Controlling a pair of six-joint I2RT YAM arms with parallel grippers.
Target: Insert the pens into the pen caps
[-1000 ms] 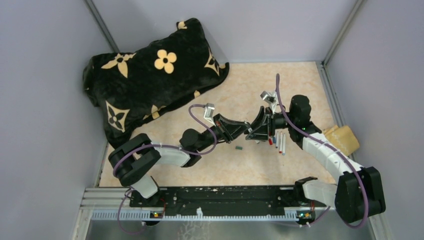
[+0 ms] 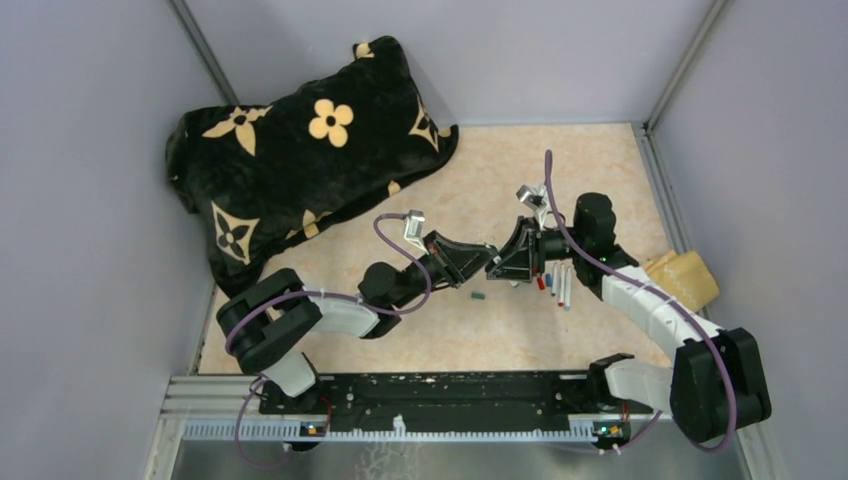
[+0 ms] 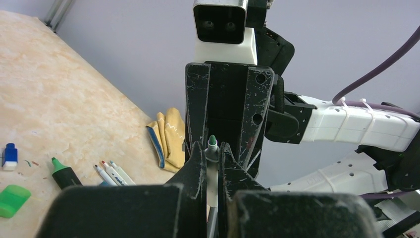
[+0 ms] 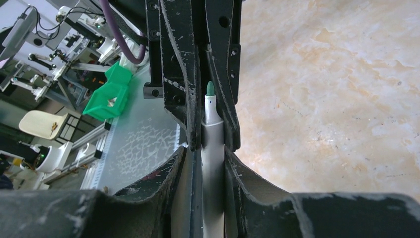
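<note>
My two grippers meet above the middle of the table, left (image 2: pixel 484 258) and right (image 2: pixel 500 260). In the left wrist view a white pen with a green tip (image 3: pixel 212 171) stands upright between the fingers of my left gripper, which is shut on it. In the right wrist view the same white pen (image 4: pixel 213 168) runs between the fingers of my right gripper; whether they grip it is unclear. Several pens (image 3: pixel 118 175), a green marker (image 3: pixel 67 176) and a green cap (image 3: pixel 12 198) lie on the table.
A dark patterned cushion (image 2: pixel 290 160) covers the back left of the table. Yellow gloves (image 2: pixel 688 280) lie at the right edge. A blue-and-white eraser-like object (image 3: pixel 10 157) is near the markers. The back middle is clear.
Both grippers, still close together, have shifted very slightly down and left in the top view. The table's objects look unchanged.
</note>
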